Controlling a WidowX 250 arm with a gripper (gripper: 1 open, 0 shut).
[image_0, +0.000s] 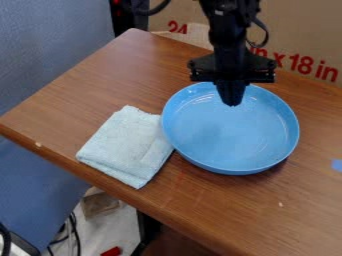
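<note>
My black gripper (230, 93) hangs upright over the back part of a round light-blue plate (227, 135), its tip low near the plate's far inner rim; whether it touches, and whether it is open or shut, I cannot tell. A folded pale cloth (123, 147) lies on the wooden table just left of the plate, beside its left edge.
The wooden table (94, 90) is clear at back left and front right. A cardboard panel (301, 30) with red print stands behind. A small blue tape piece (335, 165) lies at the right. The table's left edge drops to the floor.
</note>
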